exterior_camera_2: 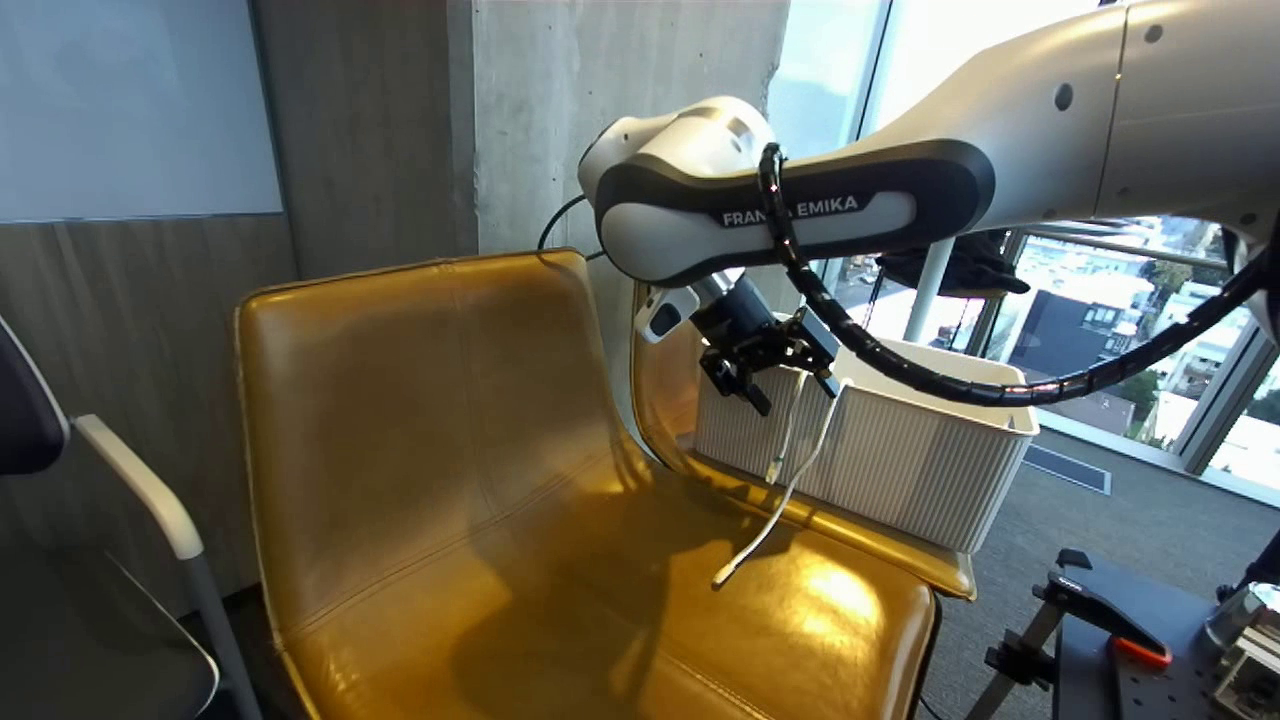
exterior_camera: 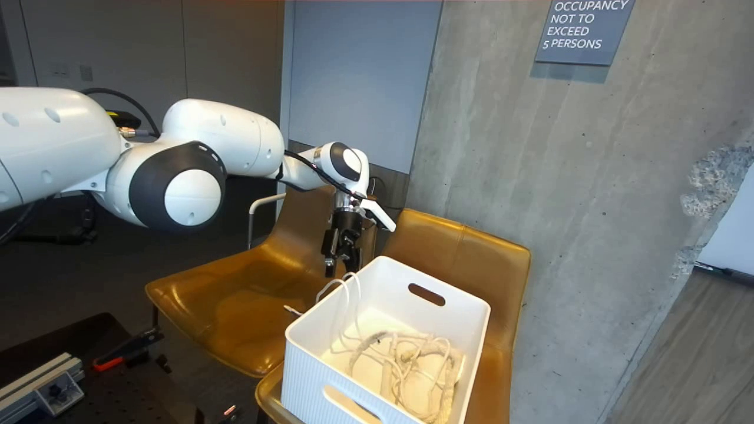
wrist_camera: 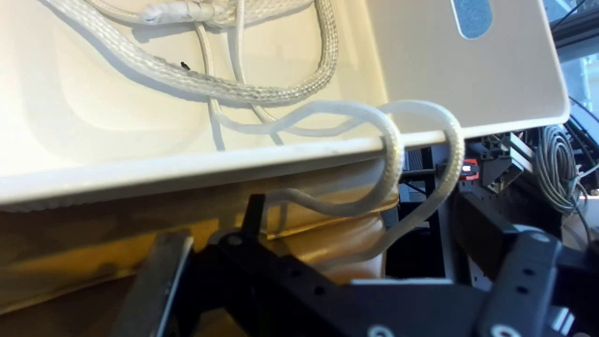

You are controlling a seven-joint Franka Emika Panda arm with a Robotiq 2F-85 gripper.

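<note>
A white ribbed bin (exterior_camera: 463, 304) stands on the right-hand tan chair, with white rope (exterior_camera: 396, 360) coiled on its floor. Two strands of the rope (wrist_camera: 387, 163) loop over the bin's rim and hang outside; in the second exterior view one rope end (exterior_camera_2: 768, 528) reaches over the neighbouring seat. My gripper (exterior_camera: 342, 267) points down beside the bin's far left rim, its fingers open. From the wrist, the gripper's dark fingers (wrist_camera: 255, 216) lie outside the rim, close to the hanging strands. Whether they touch the rope cannot be told.
The empty tan chair (exterior_camera_2: 408, 444) beside the bin has a high back near the arm. A concrete wall (exterior_camera: 551, 212) rises behind. A dark table (exterior_camera: 134, 388) with a red-tipped clamp and metal parts stands at the front left.
</note>
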